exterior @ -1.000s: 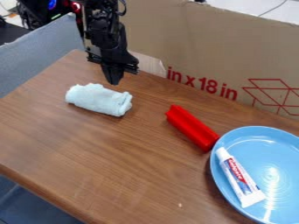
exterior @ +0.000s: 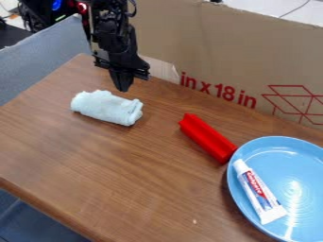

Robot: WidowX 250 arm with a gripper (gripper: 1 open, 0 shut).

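Note:
My black gripper point(exterior: 123, 77) hangs at the back left of the wooden table, its fingertips pointing down, shut with nothing visible between them. Just below and in front of it lies a folded pale blue-white cloth point(exterior: 108, 107), apart from the fingers. A red cylindrical object point(exterior: 206, 136) rests diagonally right of centre. A white toothpaste tube point(exterior: 259, 192) lies on the blue plate point(exterior: 297, 172) at the right.
A large cardboard box point(exterior: 228, 57) walls off the back of the table point(exterior: 127, 175). A grey padded surface point(exterior: 38, 71) borders the left edge. The front middle of the table is clear.

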